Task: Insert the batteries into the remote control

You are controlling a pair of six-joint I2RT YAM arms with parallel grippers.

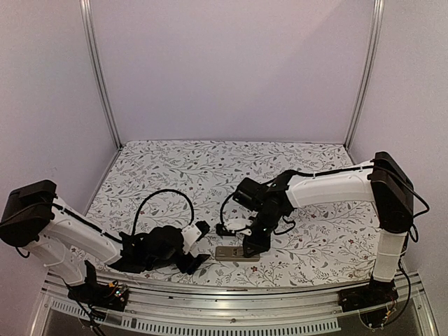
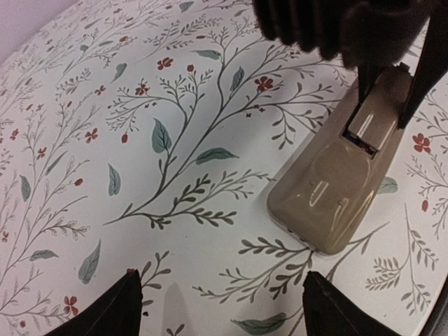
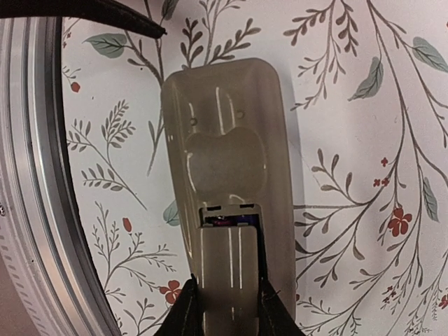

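Observation:
A grey-brown remote control (image 1: 227, 253) lies back-up on the floral surface. My right gripper is shut on the battery cover (image 3: 228, 255), which sits over the lower part of the open compartment; dark and purple contents show at the slot above it. The same cover (image 2: 374, 122) shows between the right gripper's fingers in the left wrist view. My left gripper stands open just off the remote's near end, with nothing between its fingers.
The front metal rail (image 3: 38, 175) runs close to the remote. The back and sides of the floral surface (image 1: 161, 168) are clear.

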